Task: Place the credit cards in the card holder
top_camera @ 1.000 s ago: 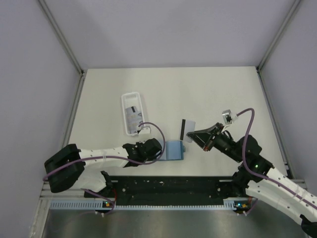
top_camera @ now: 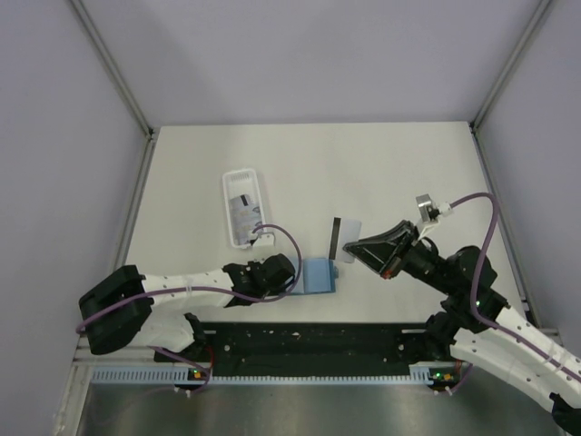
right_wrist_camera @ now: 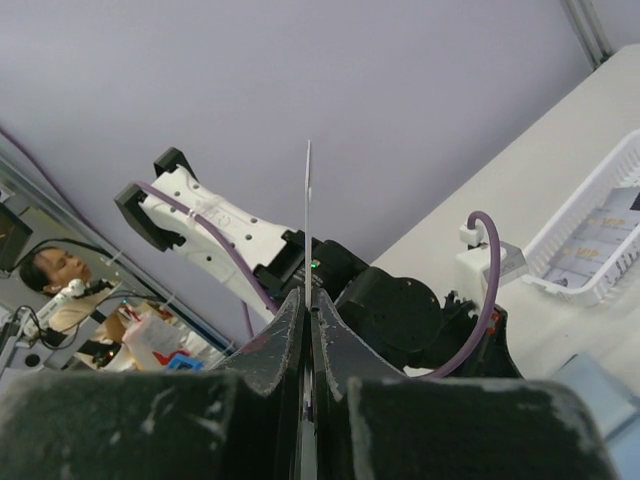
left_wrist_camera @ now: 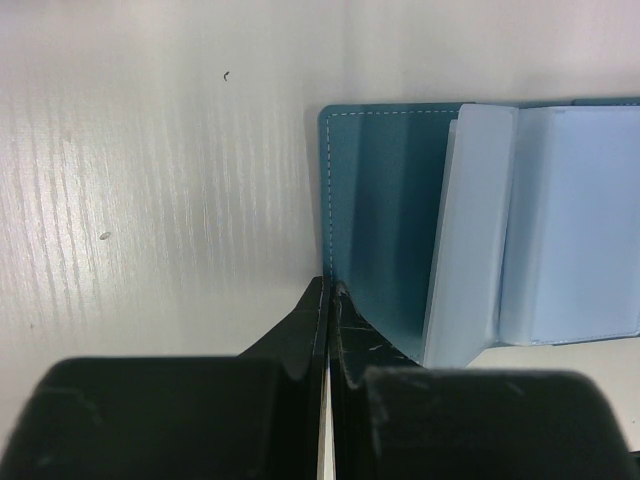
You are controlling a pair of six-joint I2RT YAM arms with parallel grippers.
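Observation:
The card holder lies spread on the table, its dark blue cover and pale blue sleeves showing in the left wrist view. At its left edge is my left gripper, shut, the fingertips against the cover's edge; whether the edge is pinched cannot be made out. My right gripper is shut on a thin card, seen edge-on as an upright sliver in the right wrist view. From above, that credit card is pale with a black stripe, held in the air to the upper right of the holder.
A white basket with more cards inside stands at the left, beyond the holder. The left arm covers part of the holder from above. Table space behind and to the right is bare.
Over the last second my right gripper has turned and shifted slightly to the right with the card. My left arm has barely moved.

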